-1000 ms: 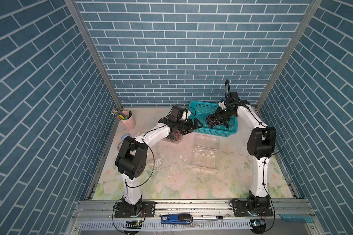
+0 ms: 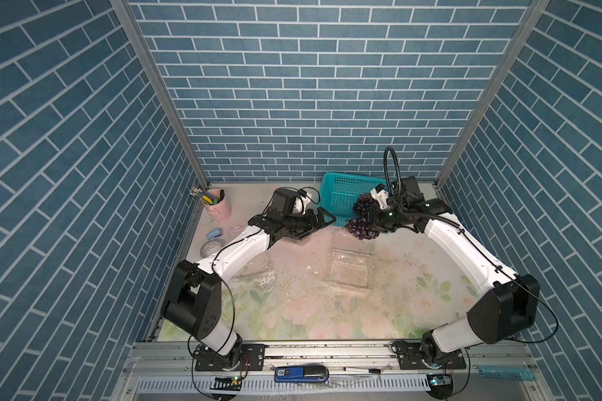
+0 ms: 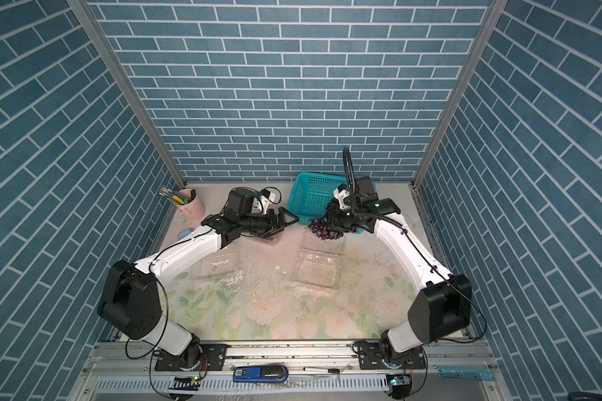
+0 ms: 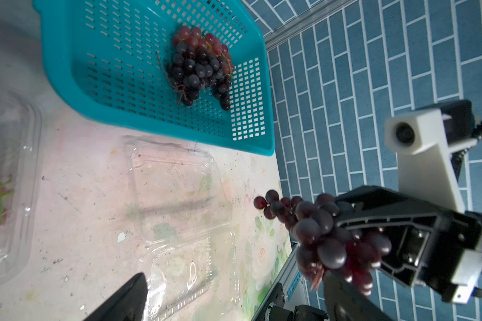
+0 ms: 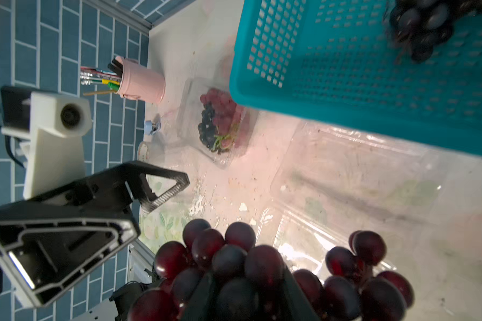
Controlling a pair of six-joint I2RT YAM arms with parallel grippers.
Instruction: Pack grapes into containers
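Note:
A bunch of dark red grapes (image 5: 265, 264) is in my right gripper (image 2: 373, 219), which is shut on it. The bunch hangs by the front of the teal basket (image 2: 341, 193), above the far end of an open clear container (image 2: 349, 268). More red and black grapes (image 4: 200, 67) lie inside the basket. Left of the basket, my left gripper (image 2: 322, 219) stands open and empty, its dark fingers (image 4: 125, 299) spread wide. A clear container with red and dark grapes (image 5: 219, 120) sits beneath the left arm, partly hidden in the top views.
A pink pen cup (image 2: 217, 206), a small blue object (image 2: 214, 234) and a roll of tape (image 2: 211, 248) stand along the left side. Another clear plastic piece (image 3: 220, 264) lies at left. The front and right of the table are free.
The right gripper has brought the grape bunch out of the basket, forward and to the left. My left arm has drawn back a little to the left, still open.

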